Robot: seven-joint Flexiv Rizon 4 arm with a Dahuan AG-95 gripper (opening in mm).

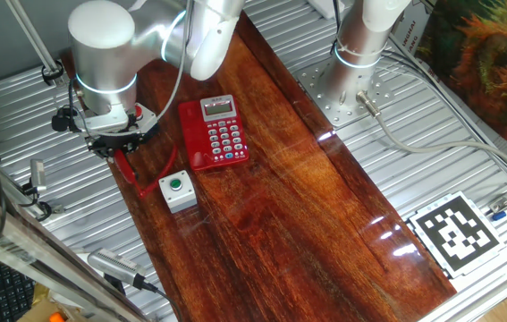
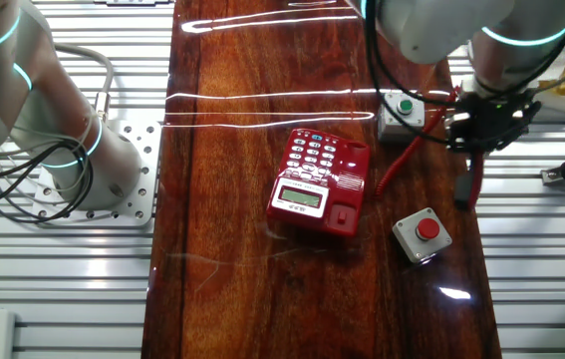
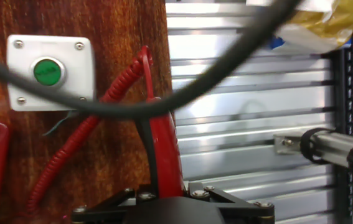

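The red telephone [image 1: 213, 134] rests on the dark wooden board, its cradle bare in exterior view 2. Its red handset [image 3: 165, 149] runs lengthwise up from the bottom centre of the wrist view, over the board's edge strip. My gripper [image 1: 115, 146] is shut on the handset near the board's edge, beyond the phone's left side in exterior view 1. A coiled red cord [image 3: 70, 140] trails from the handset's far end across the board. The fingertips are largely hidden by the gripper body, and the handset's height above the board is hard to tell.
A white box with a green button [image 3: 47, 73] sits close to the cord. Another box with a red button [image 2: 426, 230] stands near the handset. A black cable [image 3: 132, 111] crosses the wrist view. My own arm's base [image 1: 347, 89] stands opposite; much of the board is free.
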